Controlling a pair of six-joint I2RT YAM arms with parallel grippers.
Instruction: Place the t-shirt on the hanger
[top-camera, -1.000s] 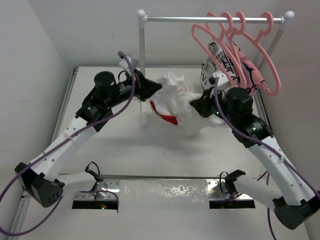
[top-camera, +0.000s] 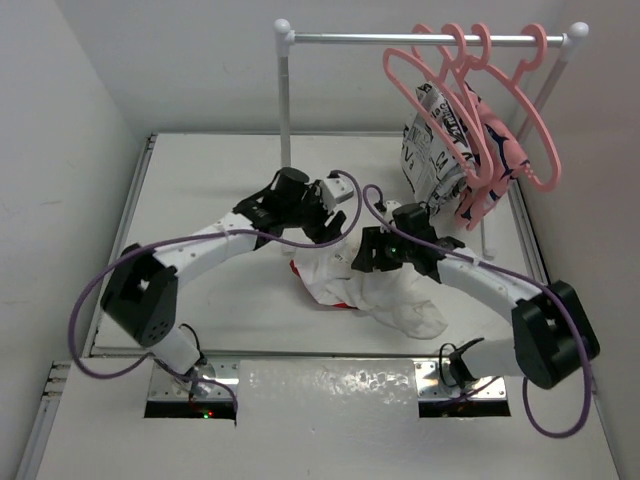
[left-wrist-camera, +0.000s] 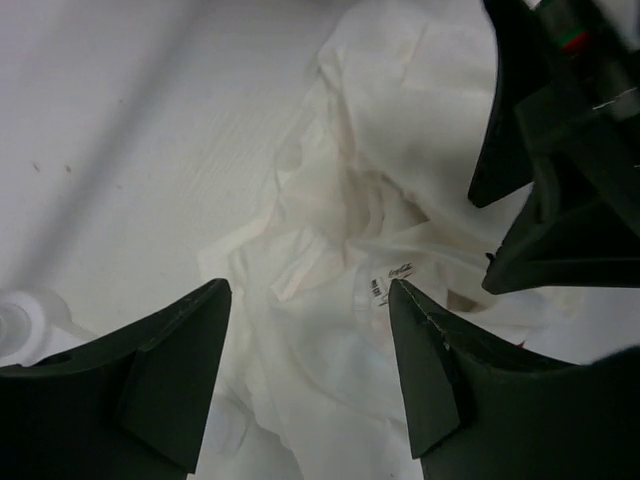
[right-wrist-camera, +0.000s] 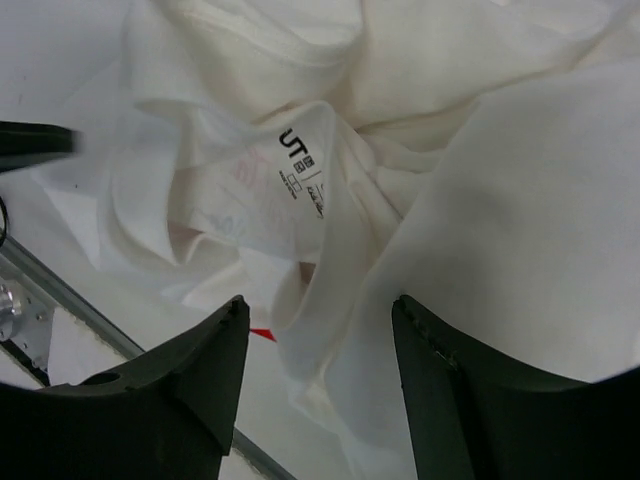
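A white T-shirt (top-camera: 400, 310) lies crumpled on the table in the middle, with a red edge and a printed neck label showing in the right wrist view. My left gripper (top-camera: 330, 225) hangs open over its upper left part; in the left wrist view the cloth lies below the spread fingers. Close beside it, my right gripper (top-camera: 375, 250) is open over the shirt's middle, the cloth beneath it in the right wrist view. Pink hangers (top-camera: 540, 130) hang on the rack at the back right.
The white rack rail (top-camera: 350, 38) spans the back. Printed garments (top-camera: 432, 160) hang among the hangers at the right. The table's left part (top-camera: 190, 300) is bare.
The shirt, held up by both grippers a second ago, now lies on the table. Both grippers have since moved closer together over it, the left one rightward.
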